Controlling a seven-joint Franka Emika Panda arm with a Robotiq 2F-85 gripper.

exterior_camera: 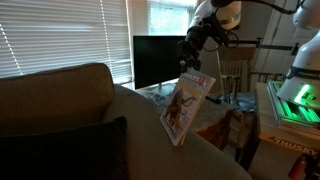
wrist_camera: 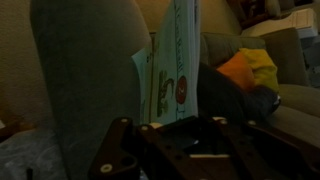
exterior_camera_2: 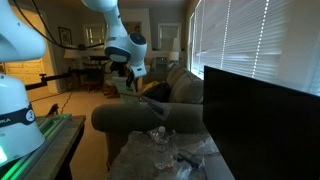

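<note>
A thin magazine (exterior_camera: 185, 108) with a picture on its cover hangs below my gripper (exterior_camera: 190, 68) in exterior view 1, above the arm of the couch. Its cover is seen at a slant. The wrist view shows the magazine (wrist_camera: 178, 75) rising from between the fingers of my gripper, which is shut on its edge. In exterior view 2 the gripper is small and dark, in front of the far couch end.
The couch (exterior_camera: 60, 97) carries a black cushion (exterior_camera: 70, 150); orange (wrist_camera: 237, 73) and yellow (wrist_camera: 260, 68) cloths lie on it in the wrist view. A wooden table (exterior_camera: 287, 115) stands right; a black TV screen (exterior_camera_2: 265, 115) stands beyond the couch.
</note>
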